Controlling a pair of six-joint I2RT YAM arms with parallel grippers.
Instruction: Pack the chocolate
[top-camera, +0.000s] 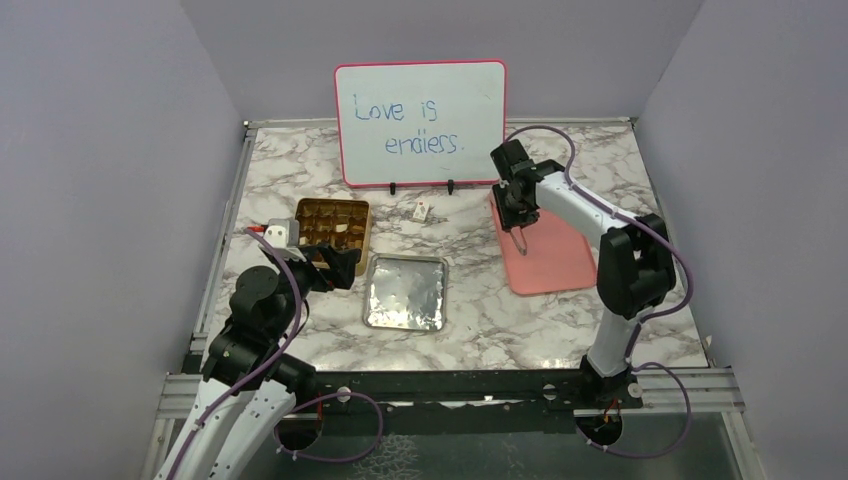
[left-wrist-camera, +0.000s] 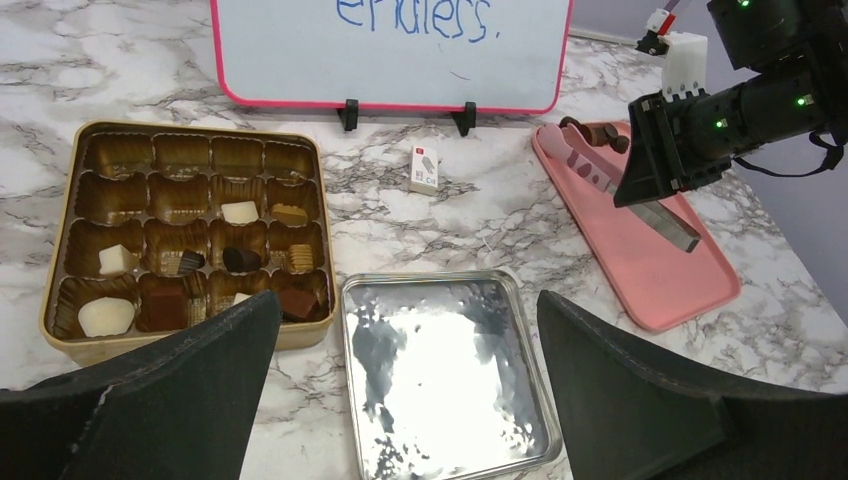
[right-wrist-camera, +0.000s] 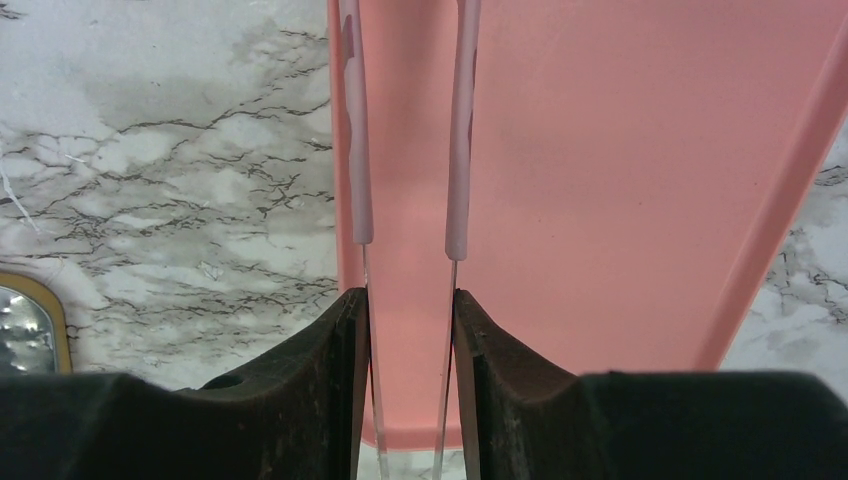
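In the left wrist view, a gold chocolate box (left-wrist-camera: 185, 352) has several pieces in its compartments, such as a white chocolate (left-wrist-camera: 106, 316) at the near left; the back row is empty. Several brown chocolates (left-wrist-camera: 605, 135) lie at the far end of the pink tray (left-wrist-camera: 668, 305). Over that tray, my right gripper is shut on metal tongs (right-wrist-camera: 458, 170) with pinkish tips; nothing shows between the tips. My left gripper stands open near the box, its gap empty.
Beside the gold box lies an empty silver tray (left-wrist-camera: 450, 370). A small white box (left-wrist-camera: 424, 168) stands on the marble table in front of the whiteboard (left-wrist-camera: 390, 60). Bare marble separates the silver and pink trays.
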